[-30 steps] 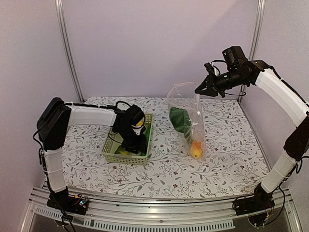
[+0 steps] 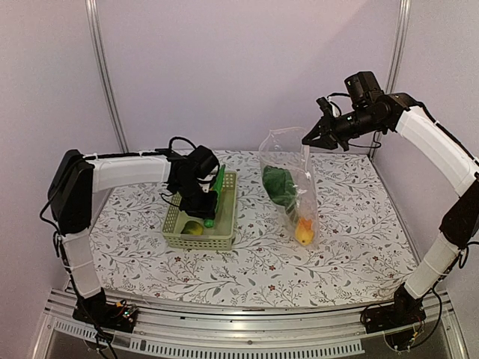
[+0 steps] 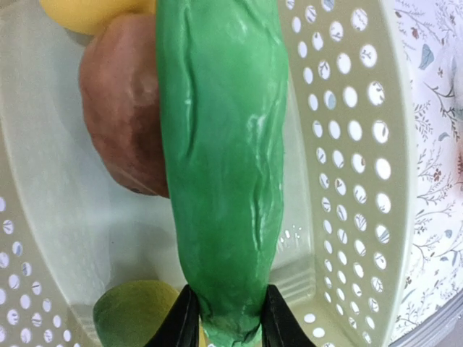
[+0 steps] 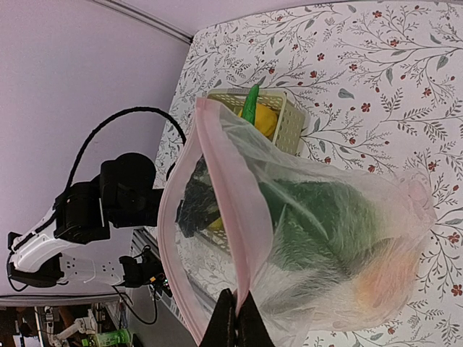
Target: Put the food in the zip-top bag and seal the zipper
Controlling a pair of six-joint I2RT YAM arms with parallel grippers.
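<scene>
My left gripper is shut on the narrow end of a long green vegetable (image 3: 224, 144), over the pale green basket (image 2: 198, 243). Under and beside it in the basket are a reddish-brown round food (image 3: 123, 105), a yellow food (image 3: 94, 13) and a green-yellow fruit (image 3: 134, 314). To the right, my right gripper is shut at the pink-edged rim of the clear zip top bag (image 2: 287, 146), which hangs with its mouth open. Inside the bag show a dark green food (image 2: 278, 185) and an orange-yellow one (image 2: 304, 231) at the bottom.
The patterned tabletop (image 2: 251, 277) is bare between basket and bag, and in front of both. The basket's perforated wall (image 3: 354, 144) stands close along the vegetable's right side. Pale walls bound the table at the back and sides.
My left gripper has shifted left and up in the top view, and the green vegetable now shows raised and tilted at it. The right arm and the bag have stayed still.
</scene>
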